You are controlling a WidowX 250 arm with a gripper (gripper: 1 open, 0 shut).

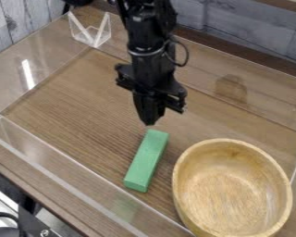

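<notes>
The black robot arm reaches down from the top of the view to its gripper (150, 118), which is shut, with nothing seen between its fingers. It hangs above the wooden table, behind and apart from a green oblong block (147, 159) lying on the tabletop. To the block's right is a large tan bowl (232, 148), which looks empty.
The wooden tabletop (70, 106) is clear to the left and behind on the right. A white wire-like object (92, 31) stands at the back left edge, near a pale wall.
</notes>
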